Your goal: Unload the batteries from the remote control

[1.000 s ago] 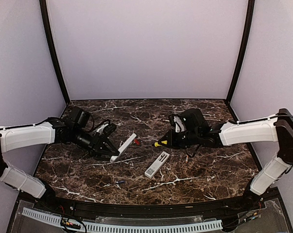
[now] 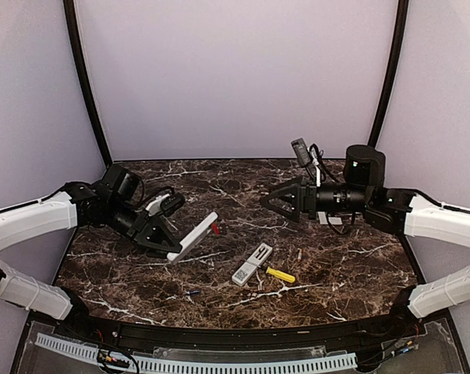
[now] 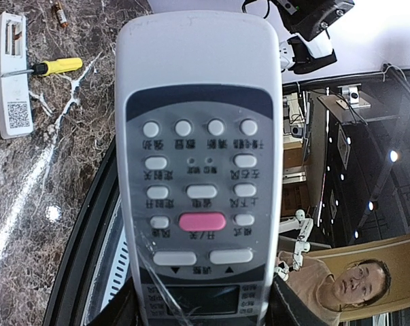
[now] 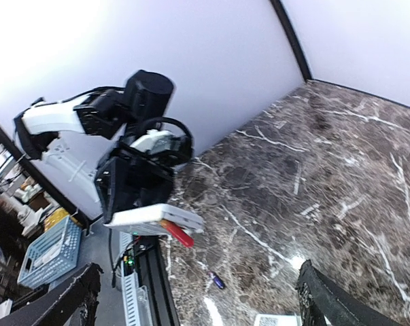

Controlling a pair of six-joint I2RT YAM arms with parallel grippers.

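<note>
A white remote control is gripped at one end by my left gripper, tilted above the table. Its button side fills the left wrist view. Under it, in the right wrist view, a red piece sticks out at the side. My right gripper is open and empty above the table. A small blue battery-like piece and an orange-brown one lie on the table.
A second pale remote-like piece lies mid-table, slots and a square code label facing up. A yellow-handled screwdriver rests with its shaft across it. Much of the rear table is bare.
My right gripper has let go of the yellow screwdriver, which now lies on the table, and has risen back and away. My left gripper has shifted slightly with the remote control.
</note>
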